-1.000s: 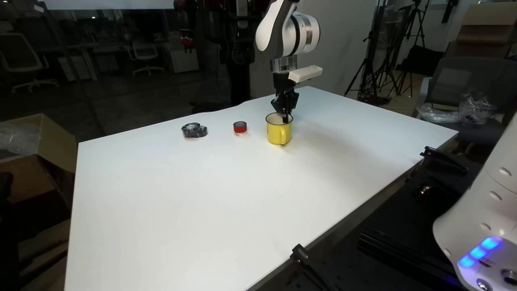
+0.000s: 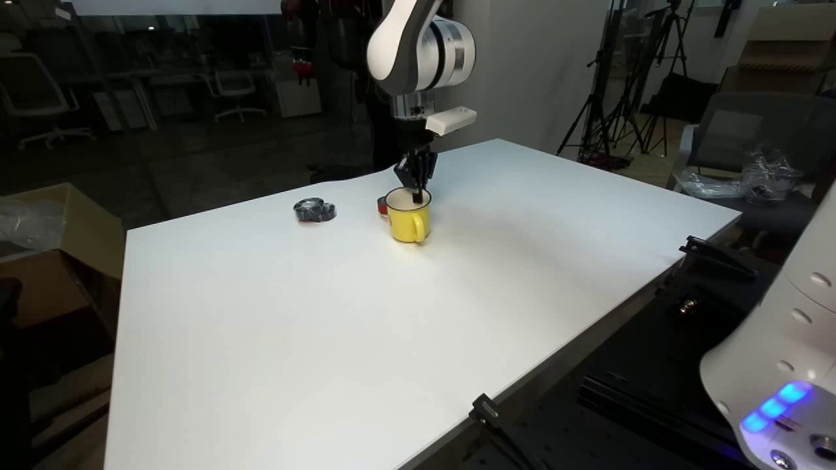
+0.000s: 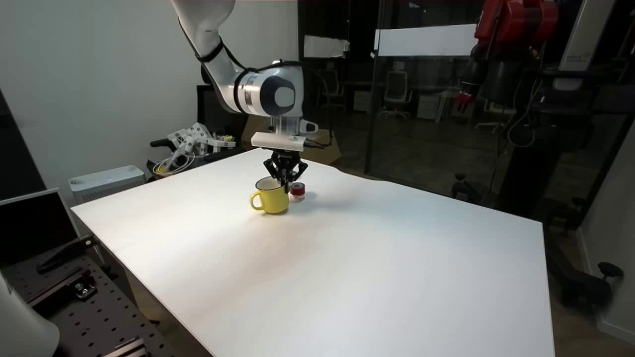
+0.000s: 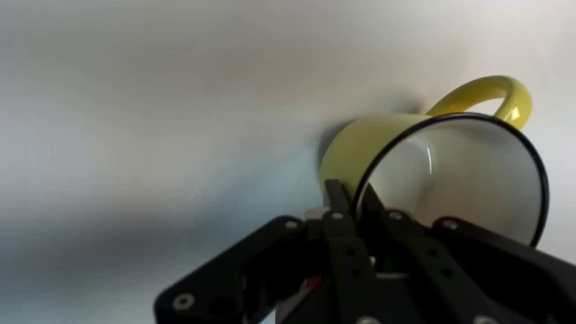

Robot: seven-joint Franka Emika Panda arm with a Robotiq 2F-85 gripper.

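A yellow mug (image 2: 408,226) with a white inside and a black rim is upright at the far part of the white table. In the wrist view the mug (image 4: 351,151) fills the right side, its handle toward the top right. My gripper is shut on the mug's rim, one finger inside the wall and one outside. From the second exterior view, the mug (image 3: 274,200) has its handle to the left and my gripper (image 3: 284,183) pinches the rim from above. Whether the base touches the table is hard to tell.
A red and dark tape roll (image 3: 297,190) sits right by the mug, partly hidden behind it in the first exterior view. Farther left lies a black object (image 2: 314,210). The front of the table (image 2: 313,337) is bare.
My gripper and the mug have moved left in the first exterior view, coming up to the tape roll and partly covering it. The roll and the black object look unmoved.
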